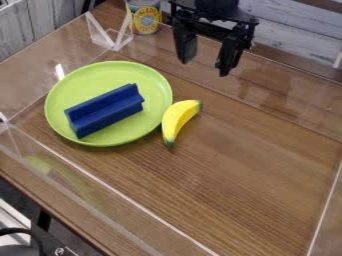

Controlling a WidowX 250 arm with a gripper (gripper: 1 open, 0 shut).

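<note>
My black gripper (pixel 206 56) hangs at the top centre of the camera view, above the wooden table, open with empty space between its two fingers. Below it and a little left lies a yellow banana (pixel 179 120). A blue block (pixel 104 109) lies in a green plate (pixel 148 80) on the left side of the table.
A can (pixel 144 17) stands at the back, left of the gripper, partly cropped at the top edge. The right and front of the wooden table (pixel 247 185) are bare. A dark cable curves at the bottom left.
</note>
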